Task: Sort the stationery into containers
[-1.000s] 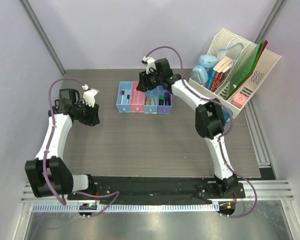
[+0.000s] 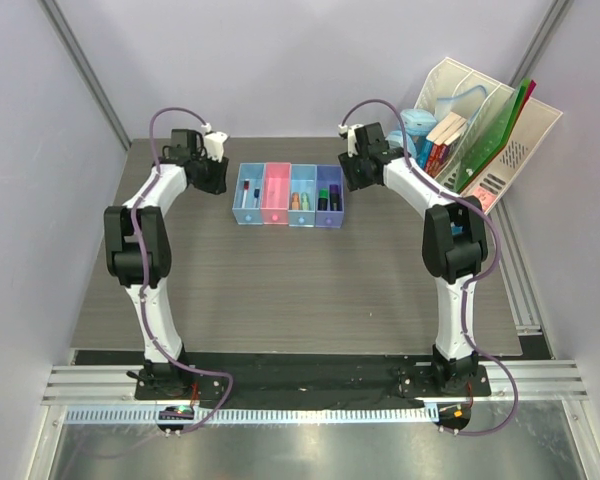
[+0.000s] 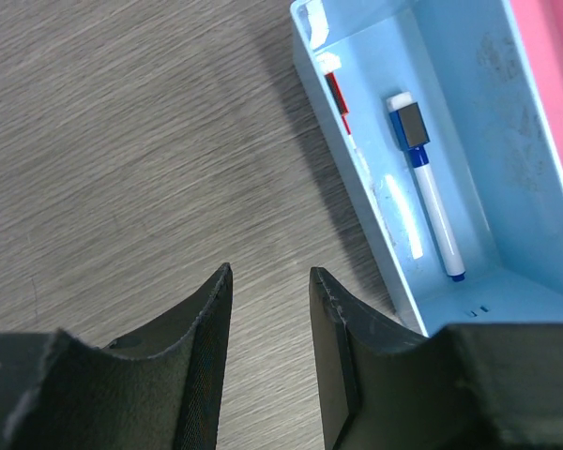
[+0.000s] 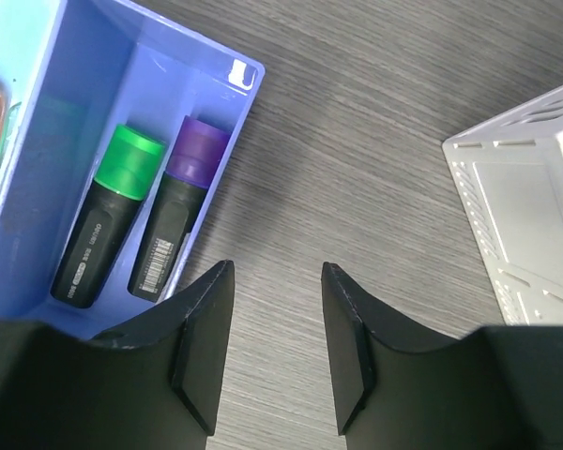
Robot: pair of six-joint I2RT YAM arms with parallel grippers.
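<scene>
Four containers stand in a row at the back of the table. The left blue one holds a red-capped marker and a blue-capped marker. Beside it the pink container looks empty. The second blue container holds an orange bottle and a green bottle. In the purple container lie a green-capped black marker and a purple-capped one. My left gripper is open left of the row, and my right gripper open to its right; both are empty.
A large white organizer with books, a green folder and a light blue pouch stands at the back right. Bare wooden table lies free in front of the containers.
My right gripper has moved right, from above the containers to beside the purple one. The left gripper has come back and rightward, up to the row's left side. The containers have stayed put.
</scene>
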